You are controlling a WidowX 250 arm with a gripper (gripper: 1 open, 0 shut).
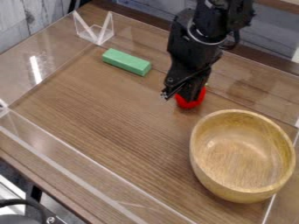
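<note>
The black gripper [176,87] reaches down from the top centre and hangs just left of and over a red object [194,100] on the wooden table, partly covering it. Its fingers look close together; nothing clearly shows between them. A green block [126,61] lies to the upper left, apart from the gripper. A large tan bowl [239,175] sits at the lower right.
A white wire-like holder [96,28] stands at the back left. The left and middle of the table [82,131] are otherwise clear. A dark cable lies at the bottom left corner.
</note>
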